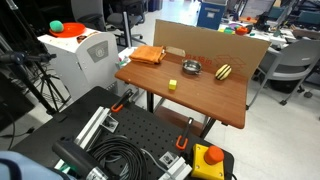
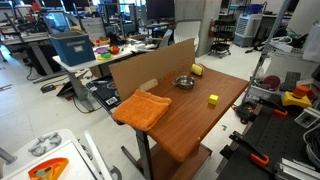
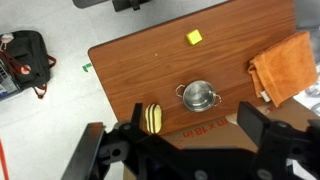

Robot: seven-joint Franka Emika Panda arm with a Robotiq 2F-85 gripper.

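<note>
In the wrist view my gripper shows as two dark fingers set wide apart at the bottom edge; it is open, nothing held. It hangs above the brown table [image 3: 130, 65], apart from everything on it. A small metal pot [image 3: 198, 96] with two side handles lies just ahead of the fingers. Left of the pot is a yellow striped, oval object [image 3: 153, 118]. A yellow block [image 3: 194, 37] sits farther up the view. The folded orange cloth [image 3: 283, 68] is at the right. Neither exterior view shows the gripper clearly.
An upright cardboard panel [image 1: 212, 43] closes off the table's back edge. Black cables [image 1: 118, 157] and a yellow box with a red button [image 1: 208, 160] lie at the front. The tabletop between block and pot is bare.
</note>
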